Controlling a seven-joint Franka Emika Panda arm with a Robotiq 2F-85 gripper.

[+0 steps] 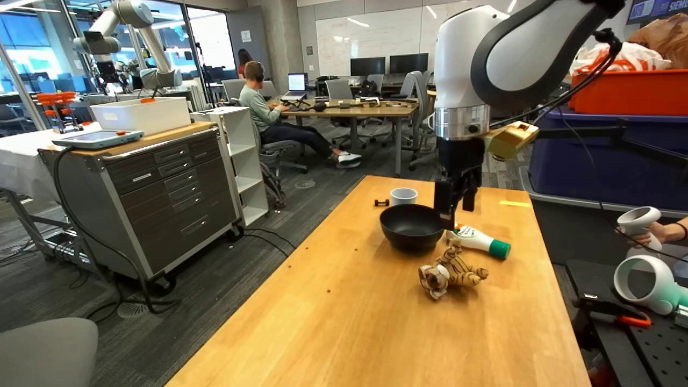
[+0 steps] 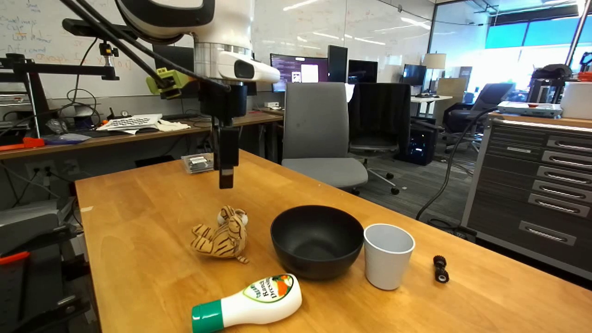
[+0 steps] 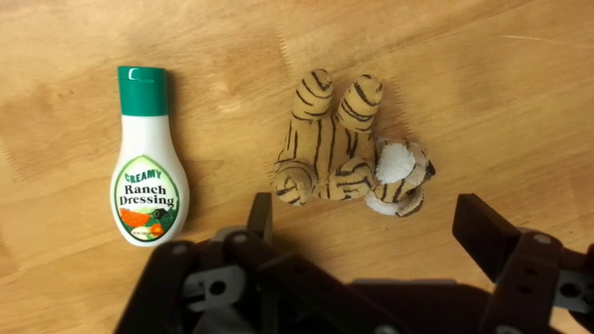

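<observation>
A striped plush tiger lies on the wooden table, its head to the right in the wrist view. My gripper is open above the table, its two fingers wide apart with only bare wood and the toy's lower edge showing between them. In exterior view 2 the gripper hangs higher than the tiger, clear of it. A white ranch dressing bottle with a green cap lies on its side left of the toy. The black bowl stands upright beside both, looking empty.
A light grey cup stands close to the bowl, and a small dark dumbbell-shaped piece lies beyond it. A clear packet rests at the table's far edge. The table's front stretch is free.
</observation>
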